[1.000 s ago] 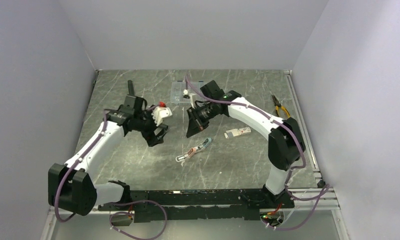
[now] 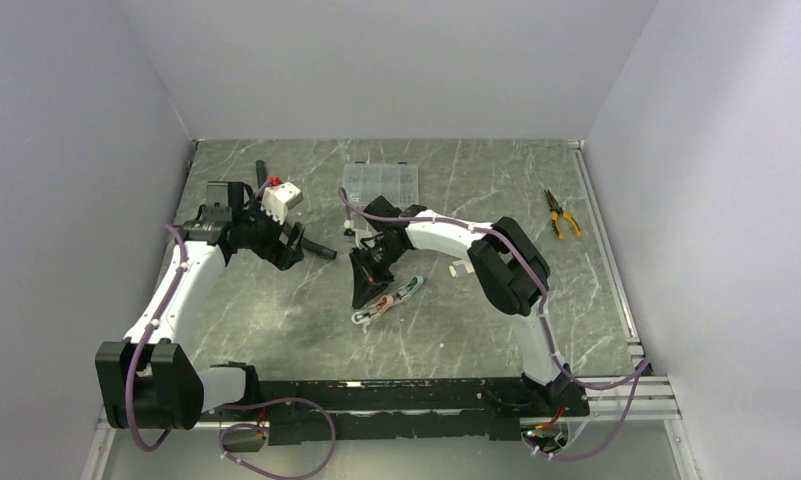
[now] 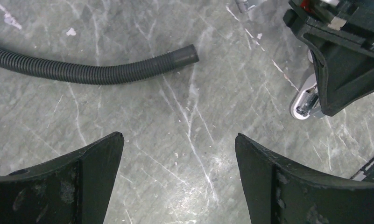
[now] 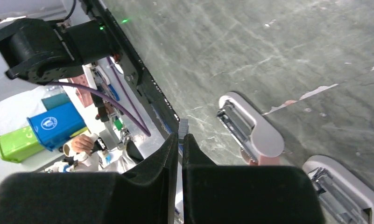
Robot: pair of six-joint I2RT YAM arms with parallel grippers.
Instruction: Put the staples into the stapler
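Observation:
The opened-out stapler [image 2: 407, 291], white with pink and light-blue parts, lies on the table near the middle. Its white ends [image 4: 267, 138] with metal channels show in the right wrist view, and one end [image 3: 297, 113] appears at the right of the left wrist view. My right gripper [image 2: 357, 304] is over the stapler's left part, hiding some of it. Its fingers are shut on a small grey staple strip [image 4: 183, 127] that sticks out past the tips. My left gripper hangs open and empty above bare table, left of the stapler.
A black ribbed hose [image 3: 105, 74] lies beyond the left gripper. At the back stands a clear compartment box [image 2: 396, 183]. A small white packet [image 2: 461, 268] is partly under the right arm; yellow-black pliers [image 2: 562, 214] lie far right. The front left table is clear.
My right gripper has come left and toward the front, from behind the stapler to over its left part. The left arm has drawn back to the left. The stapler stays put.

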